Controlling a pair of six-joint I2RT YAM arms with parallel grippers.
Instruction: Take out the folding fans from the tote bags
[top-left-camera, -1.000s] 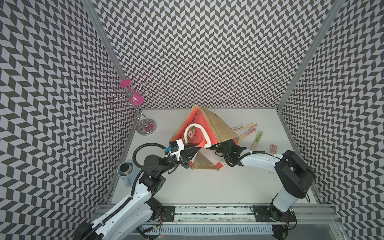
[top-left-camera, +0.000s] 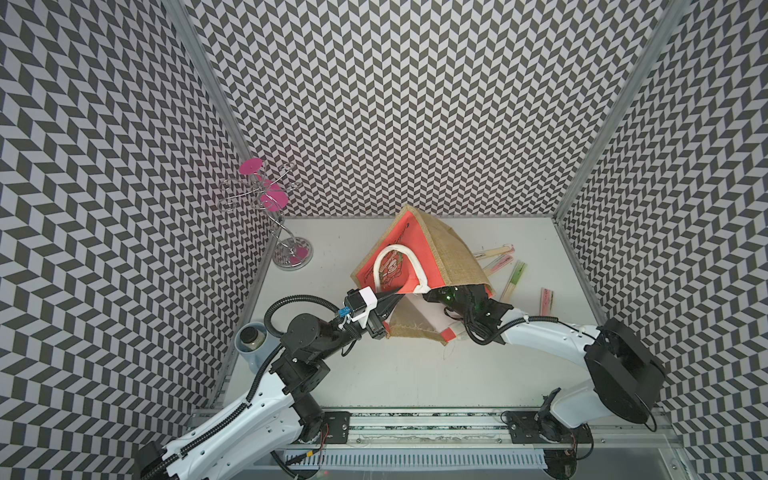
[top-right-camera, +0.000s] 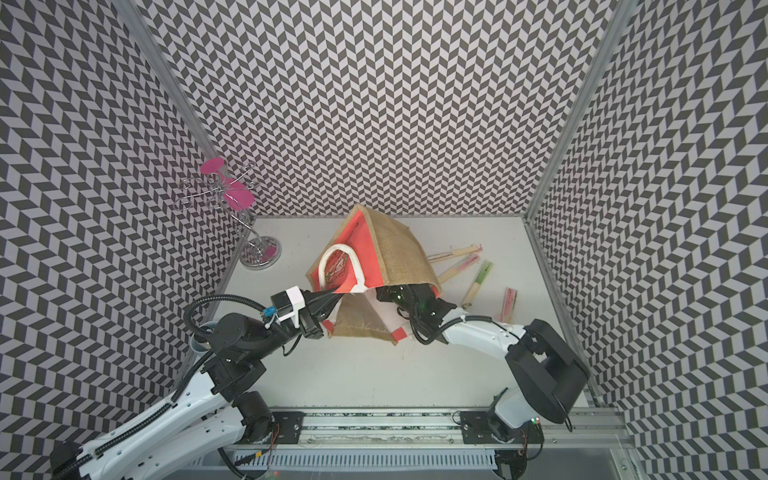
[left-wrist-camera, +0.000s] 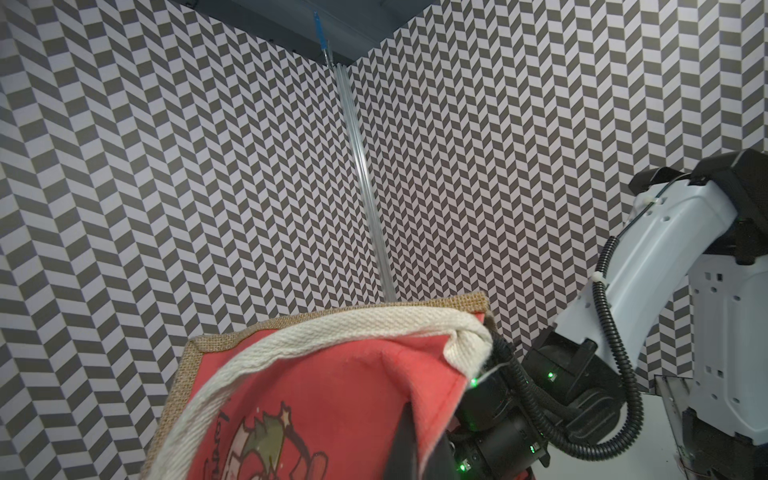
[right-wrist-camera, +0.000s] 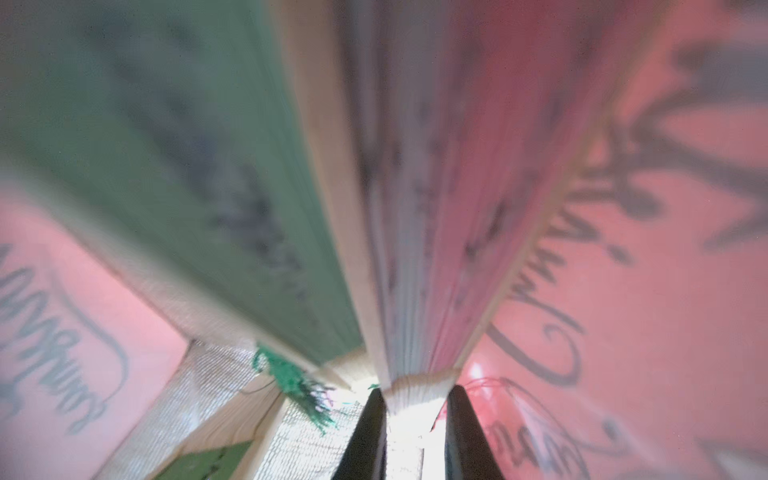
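Note:
A burlap tote bag (top-left-camera: 456, 244) with a red lining and white handle (top-left-camera: 402, 254) is tilted up in the middle of the table. My left gripper (top-left-camera: 404, 295) is shut on the red edge of the bag's mouth, seen close up as red fabric (left-wrist-camera: 352, 400) in the left wrist view. My right gripper is inside the bag, its fingers (right-wrist-camera: 364, 436) apart. A pink-and-grey folding fan (right-wrist-camera: 416, 320) has its wooden end between or just above the fingertips. Beside it hangs a green fan (right-wrist-camera: 240, 240); another green fan (right-wrist-camera: 208, 462) lies lower left.
Several folding fans (top-left-camera: 513, 281) lie on the table right of the bag. A metal stand with pink discs (top-left-camera: 293, 253) is at the back left, and a blue cup (top-left-camera: 253, 345) at the left edge. The front of the table is clear.
Over the last second both arms and the bag have shifted a little to the right in the top left view. The right forearm has moved further right and toward the front.

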